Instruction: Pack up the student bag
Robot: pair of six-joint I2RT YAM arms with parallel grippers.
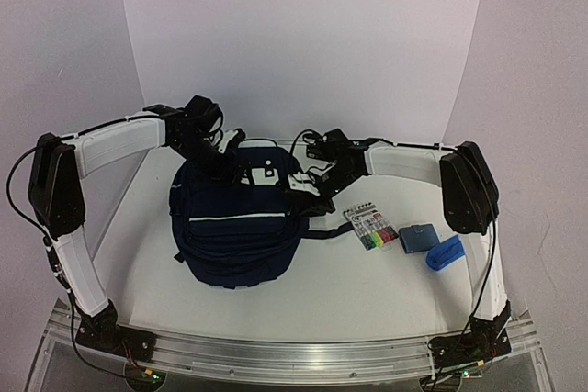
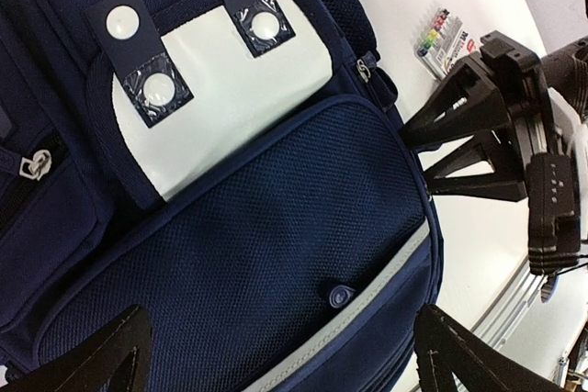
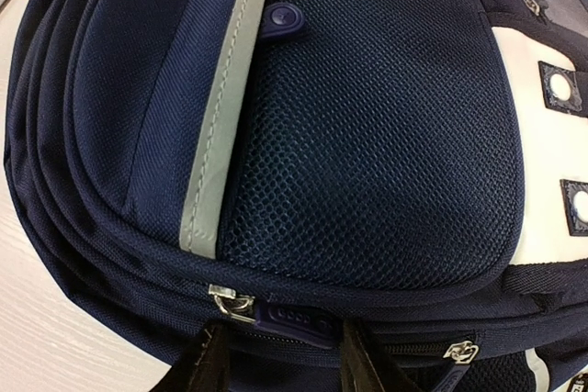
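Observation:
A navy backpack lies closed on the table, its front up, with a white panel and a grey stripe. In the right wrist view, a dark rubber zipper pull hangs from a metal slider at the bag's side seam. My right gripper is open there, one finger on either side of the pull. From the left wrist view, its parted fingers reach the bag's edge. Over the bag's front, my left gripper stands wide open, nothing held. Whether it touches the fabric cannot be told.
Right of the bag lie a pack of coloured markers, a blue notebook and a blue pouch. A bag strap stretches toward the markers. The table's front is clear.

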